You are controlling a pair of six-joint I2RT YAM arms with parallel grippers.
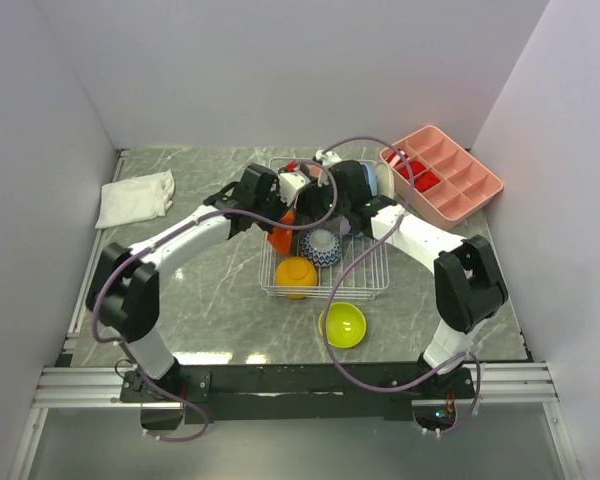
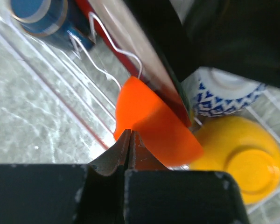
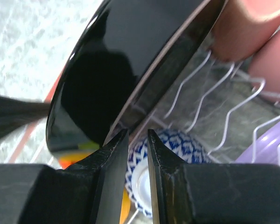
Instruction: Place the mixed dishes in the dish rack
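Observation:
The dish rack [image 1: 370, 285] holds an orange dish [image 2: 154, 126], a yellow bowl [image 1: 295, 273], a blue-patterned bowl [image 1: 321, 248], a blue cup [image 2: 51, 18], pink cups [image 3: 242, 28], a purple dish [image 3: 266, 144] and a dark upright item [image 3: 102, 74]. My left gripper is shut over the orange dish, nothing visible between its fingertips. My right gripper is above the patterned bowl, beside the dark item; its fingertips are slightly apart, with nothing clearly held between them. A lime bowl [image 1: 342, 325] sits in front of the rack.
A pink compartment tray [image 1: 460, 175] with red items is at the back right. A white folded cloth [image 1: 135, 200] lies at the left. The counter left of the rack is clear.

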